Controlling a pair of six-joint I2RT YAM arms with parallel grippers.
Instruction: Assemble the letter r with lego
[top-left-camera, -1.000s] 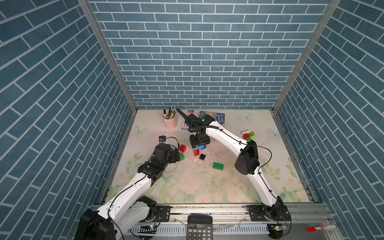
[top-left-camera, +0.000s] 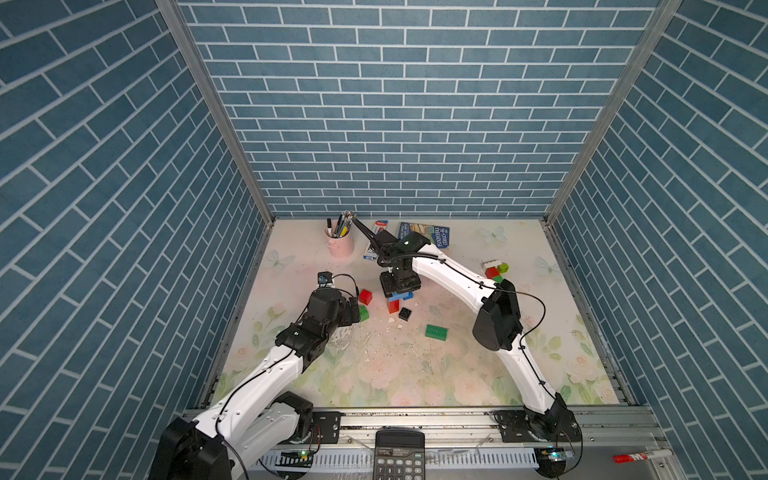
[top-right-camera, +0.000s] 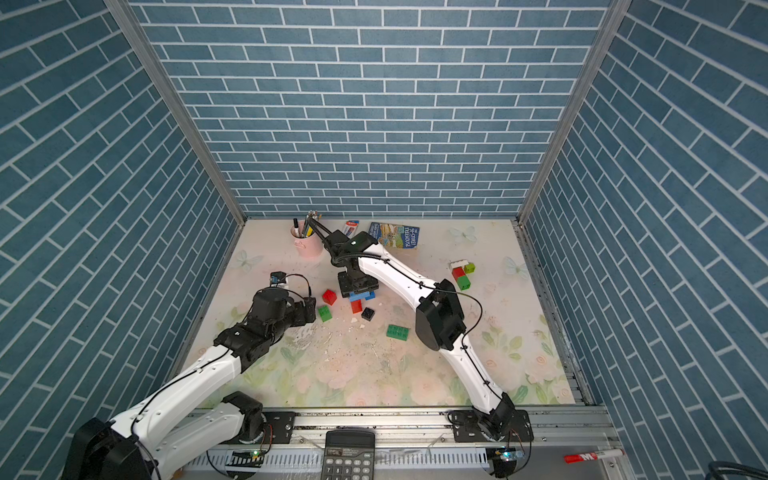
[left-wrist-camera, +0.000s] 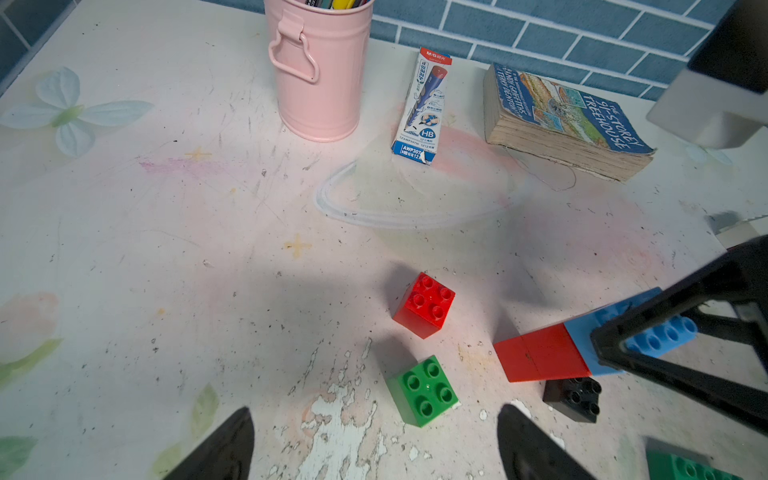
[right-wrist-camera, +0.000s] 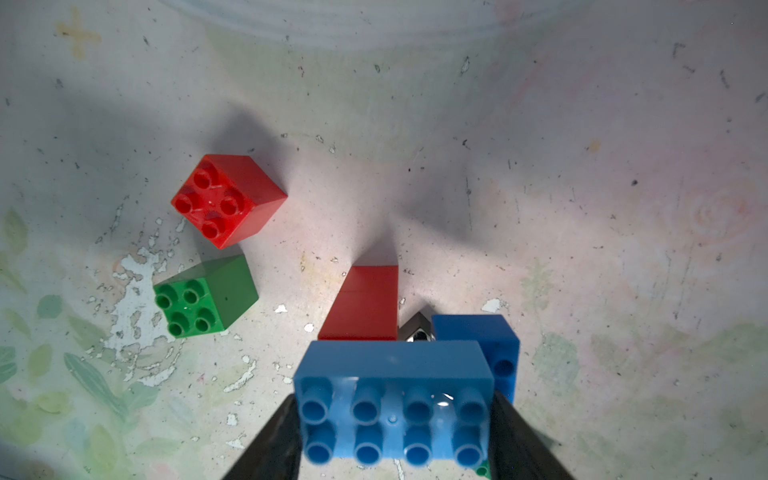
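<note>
My right gripper is shut on a long blue brick (right-wrist-camera: 392, 360), gripped by its two ends, studs up. Under its left part, a red stack (left-wrist-camera: 534, 354) rises from the table; the blue brick meets its top in the left wrist view. Whether it is pressed fully on, I cannot tell. A second blue brick (right-wrist-camera: 470, 328) shows lower down, partly hidden. Farther left lie a loose red brick (left-wrist-camera: 426, 304) and a green brick (left-wrist-camera: 422, 390). My left gripper hovers open near these two, nothing between its fingers.
A small black brick (top-left-camera: 405, 314) and a long green brick (top-left-camera: 436, 332) lie in front of the red stack. Several bricks (top-left-camera: 493, 273) sit at the right. Behind stand a pink cup (top-left-camera: 340, 245) and a book (left-wrist-camera: 560, 116). The front table area is clear.
The right gripper and its blue brick have shifted very slightly at the red stack. My left arm stays put.
</note>
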